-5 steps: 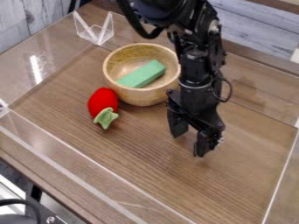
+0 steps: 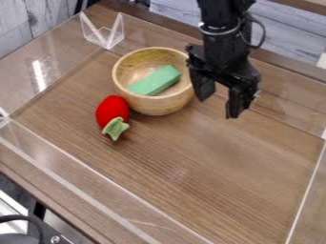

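Observation:
The black robot arm reaches down from the top, and its gripper [image 2: 220, 91] hangs open over the wooden table, just right of a wooden bowl [image 2: 140, 100]. A green block [image 2: 155, 80] lies inside the bowl. A red object with a green top [image 2: 111, 112], like a toy vegetable, lies on the table at the lower left of the bowl.
A clear plastic item [image 2: 102, 30] stands at the upper left. A black cable [image 2: 19, 219] runs in at the lower left corner. The front and right of the table [image 2: 204, 181] are bare.
The gripper has moved back, away from the front of the table, rising in the view to beside the bowl. The bowl, block and red object look unmoved.

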